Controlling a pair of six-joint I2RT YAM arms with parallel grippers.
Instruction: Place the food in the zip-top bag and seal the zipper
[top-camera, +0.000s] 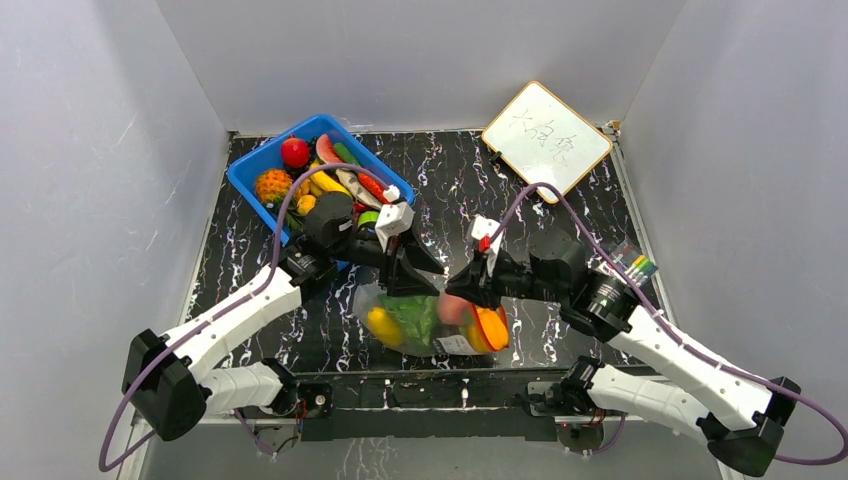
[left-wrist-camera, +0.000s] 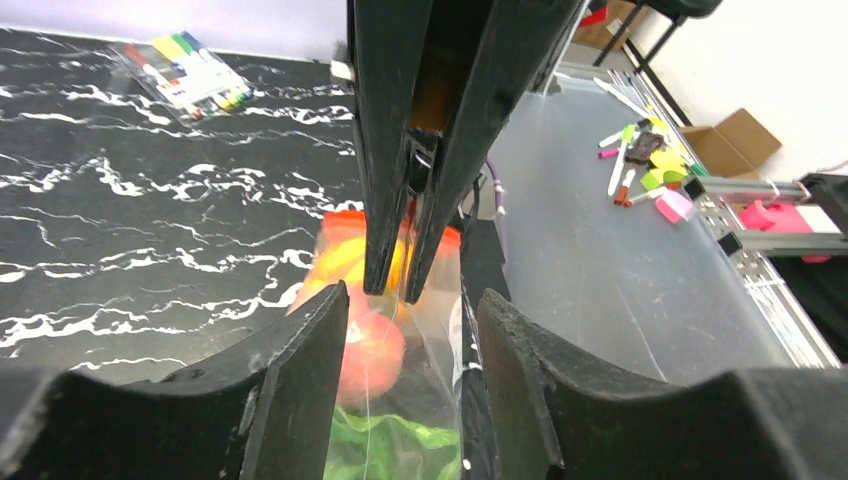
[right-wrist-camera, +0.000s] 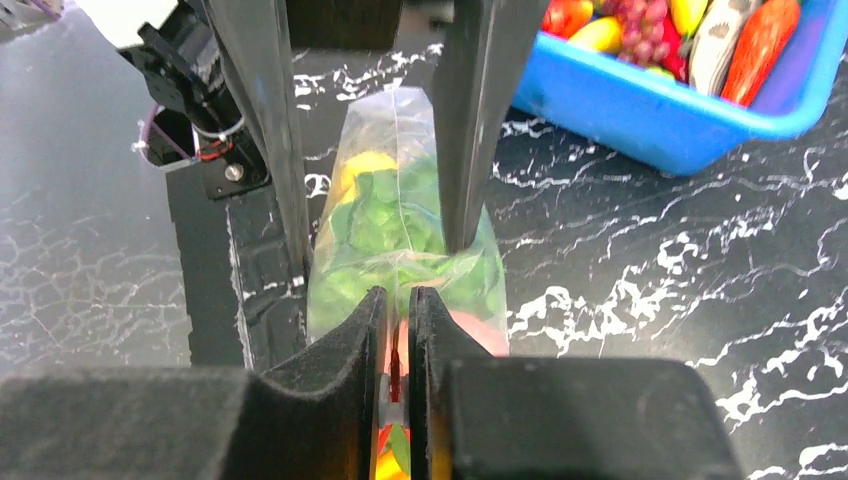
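A clear zip top bag with a red zipper edge lies near the table's front. Through the plastic show a yellow food, green leaves, a pinkish round fruit and an orange piece. Just above the bag's far edge, my left gripper has its fingers spread with nothing between them. My right gripper is closed on the bag's red zipper edge; in the left wrist view its tips stand over the bag. Whether the zipper is sealed cannot be seen.
A blue basket full of toy produce stands at the back left, beside my left arm. A whiteboard lies at the back right, and a pack of coloured pens at the right edge. The table's back middle is clear.
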